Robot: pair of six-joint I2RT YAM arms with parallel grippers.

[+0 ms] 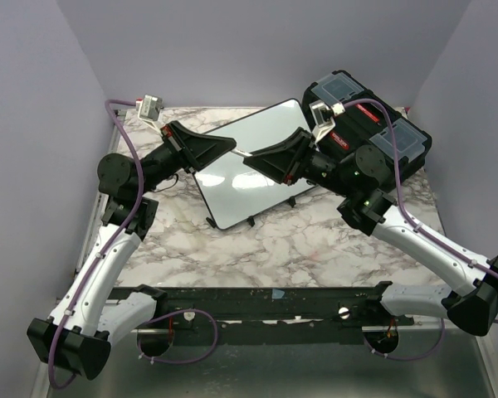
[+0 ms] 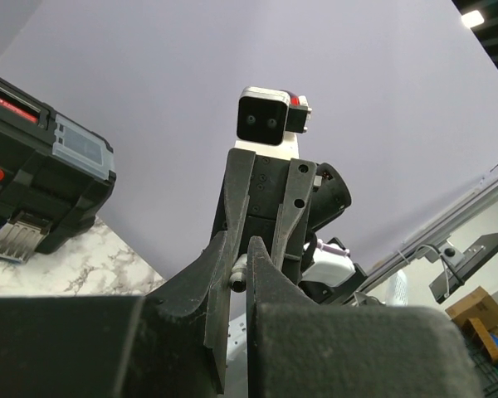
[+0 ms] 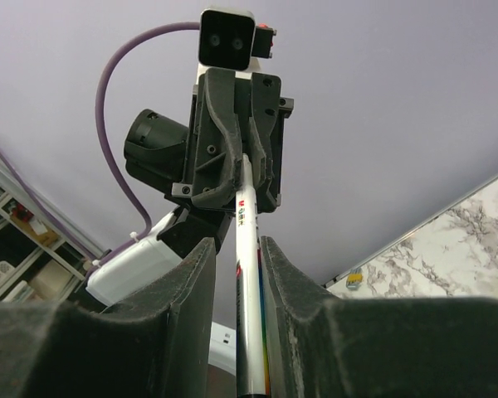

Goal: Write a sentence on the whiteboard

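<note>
My two grippers meet tip to tip above the whiteboard (image 1: 241, 195), which lies tilted on small black stands. A white marker (image 3: 247, 215) runs between them, held at one end in my left gripper (image 1: 228, 148), which is shut on it. The other end lies between the fingers of my right gripper (image 1: 253, 159), seen close around it in the right wrist view; whether they grip it is unclear. In the left wrist view only the marker's tip (image 2: 238, 278) shows between the left fingertips.
A black toolbox (image 1: 365, 124) with clear lids sits at the back right beside the whiteboard. The marble table (image 1: 357, 257) is bare at the front. Grey walls stand on both sides.
</note>
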